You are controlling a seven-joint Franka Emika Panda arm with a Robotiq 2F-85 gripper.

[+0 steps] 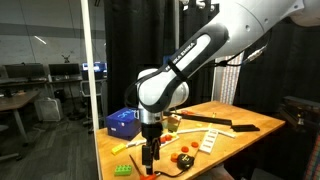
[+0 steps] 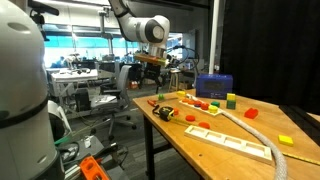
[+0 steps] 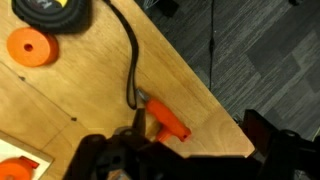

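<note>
My gripper [image 1: 150, 158] hangs low over the near front end of the wooden table. In the wrist view the gripper stands open, with dark fingers apart on either side. Between and ahead of them a small red-handled tool [image 3: 168, 119] lies on the wood, close to the left finger. Its metal shaft is partly hidden by that finger. A thin black cable [image 3: 132, 62] runs down toward the tool. Nothing is held.
Orange discs [image 3: 33, 46] and a round black-and-yellow object [image 3: 52, 12] lie nearby. A green block [image 1: 122, 170], a blue box [image 1: 124, 124] and a white tray [image 1: 208, 140] are also on the table. The table edge is close, with dark floor [image 3: 265, 55] beyond.
</note>
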